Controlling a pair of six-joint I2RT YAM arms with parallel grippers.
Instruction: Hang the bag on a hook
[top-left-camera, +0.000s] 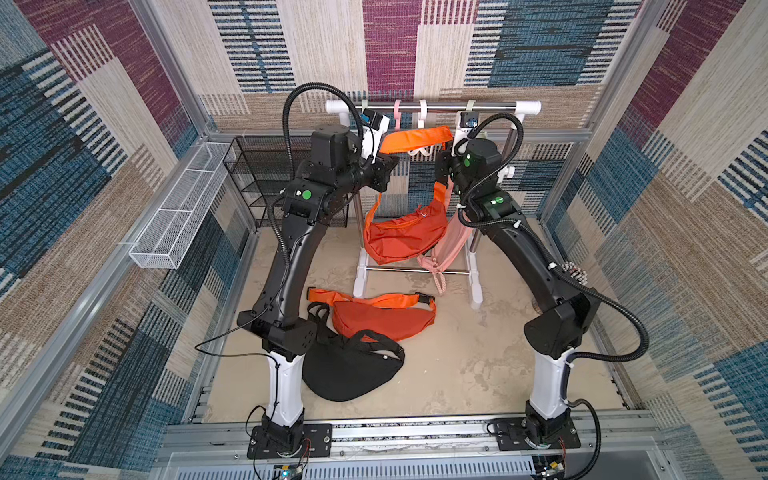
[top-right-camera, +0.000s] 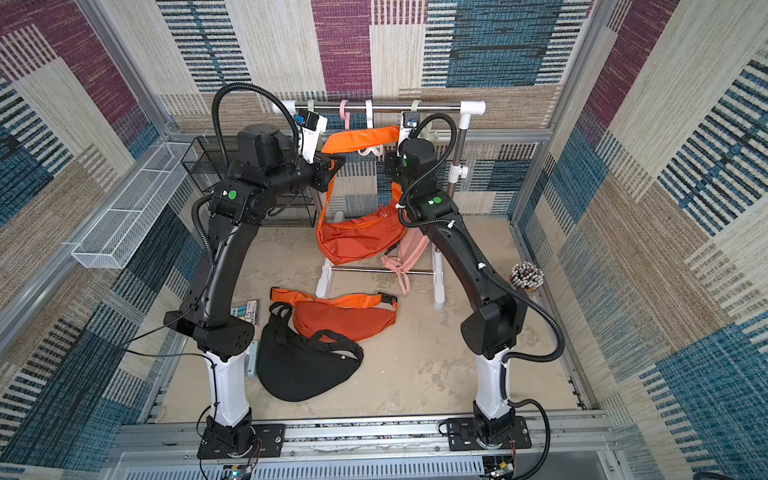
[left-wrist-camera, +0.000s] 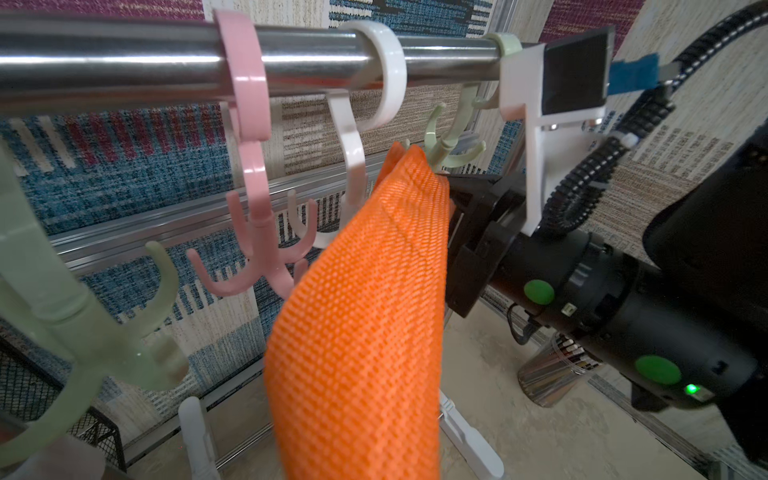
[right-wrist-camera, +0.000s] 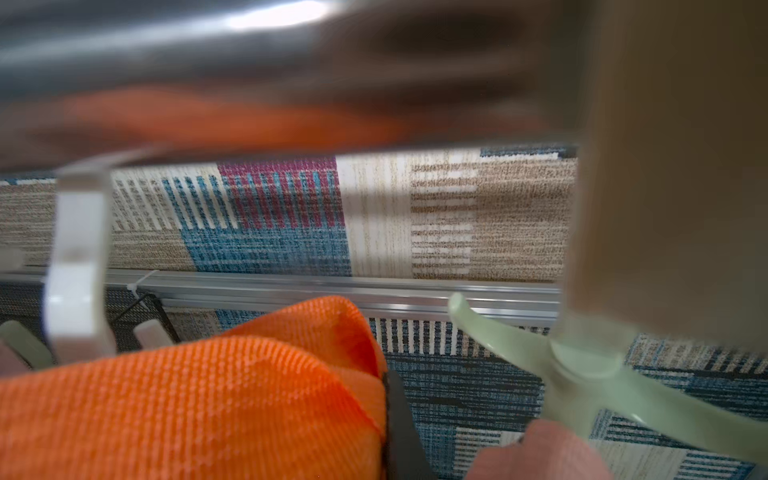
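An orange bag (top-left-camera: 404, 240) hangs by its orange strap (top-right-camera: 360, 137), stretched between both grippers in front of the rail's hooks. My left gripper (top-left-camera: 384, 168) is shut on the strap's left part, beside a green hook (left-wrist-camera: 96, 344). My right gripper (top-left-camera: 445, 160) is shut on the strap's right end, close under the rail beside another green hook (right-wrist-camera: 504, 344). A pink hook (left-wrist-camera: 256, 224) and a white hook (left-wrist-camera: 348, 144) hang between them. The fingertips are mostly hidden by the strap.
The steel rail (top-right-camera: 384, 106) tops a stand. A pink bag (top-right-camera: 408, 252) hangs low on it. A second orange bag (top-left-camera: 384, 320) and a black bag (top-left-camera: 352, 368) lie on the floor. Wire baskets (top-left-camera: 180, 204) are at the left.
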